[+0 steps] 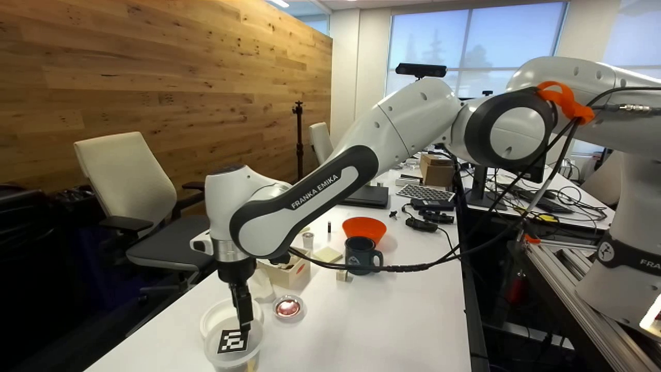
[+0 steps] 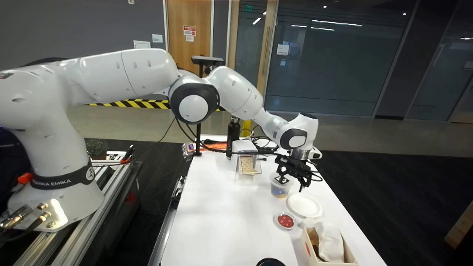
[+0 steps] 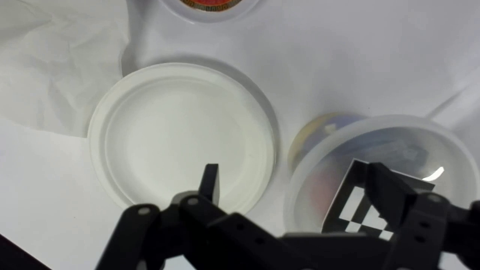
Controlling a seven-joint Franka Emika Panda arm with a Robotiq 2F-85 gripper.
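Note:
My gripper is open, its two fingers wide apart, with nothing seen between them. In the wrist view one finger is over the white plate and the other overlaps the black-and-white marker on the clear lidded tub. The second exterior view has the gripper above the table, close to the tub, with the plate beside the tub. Whether a finger touches the lid cannot be told.
A small dish with a red pattern lies near the plate. Beyond it stands an open box with white paper in it. A dark mug and an orange bowl are farther along the table. The middle of the table is clear.

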